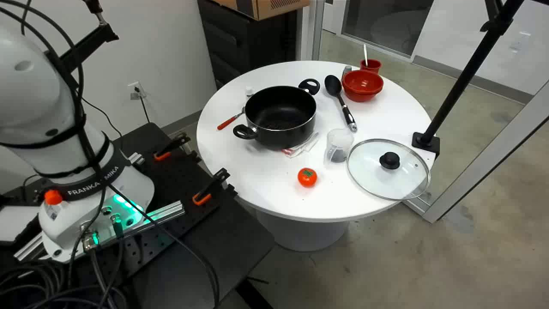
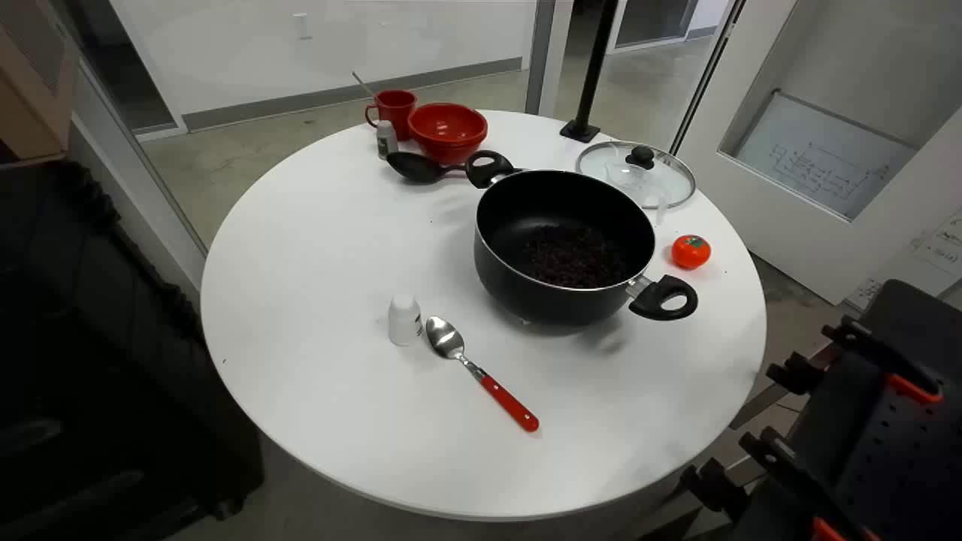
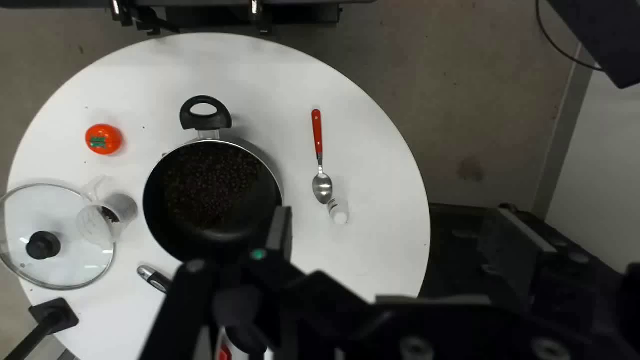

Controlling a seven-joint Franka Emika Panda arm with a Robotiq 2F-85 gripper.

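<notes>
My gripper shows only in the wrist view, high over the table, its fingers (image 3: 279,231) wide apart and nothing held. Below stands an uncovered black pot (image 2: 541,305) with small dark bean-like pieces (image 2: 577,257) on its bottom. Its glass lid (image 1: 368,175) with a black knob lies flat near the table edge. Between pot and lid are a clear plastic cup (image 1: 339,146) and a red tomato (image 1: 307,177). A red-handled spoon (image 2: 510,402) lies on the pot's other side, by a white shaker (image 2: 403,320).
Red bowls (image 2: 448,128), a red mug (image 2: 394,110), a grey-topped shaker (image 2: 387,140) and a black serving spoon (image 1: 334,86) occupy the far side. A black pole (image 1: 466,72) is clamped at the edge by the lid. Bare white table (image 2: 307,297) stretches beyond the white shaker.
</notes>
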